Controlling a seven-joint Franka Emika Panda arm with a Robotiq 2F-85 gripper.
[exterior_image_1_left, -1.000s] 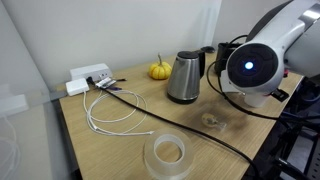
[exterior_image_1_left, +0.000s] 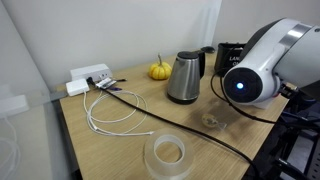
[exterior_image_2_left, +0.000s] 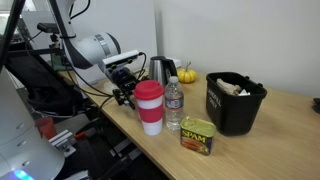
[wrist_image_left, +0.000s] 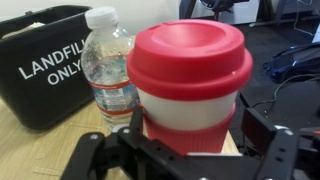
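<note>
A cup with a red lid and a red band (wrist_image_left: 190, 85) stands upright, filling the middle of the wrist view. My gripper is open, its fingers spread to either side of the cup's lower part; whether they touch it cannot be told. In exterior view 2, the same red and white cup (exterior_image_2_left: 149, 106) stands near the table's front edge, with the gripper just behind it and to the left.
Close beside the cup stands a clear water bottle (exterior_image_2_left: 174, 104). A yellow SPAM can (exterior_image_2_left: 197, 136) and a black bin (exterior_image_2_left: 234, 104) are further right. A steel kettle (exterior_image_1_left: 185, 77), a tape roll (exterior_image_1_left: 168, 152) and a black cable (exterior_image_1_left: 190, 132) lie across the other side.
Over the last second the arm has come down and shifted a little to the left in exterior view 1. Kettle, tape roll and cables have stayed where they were.
</note>
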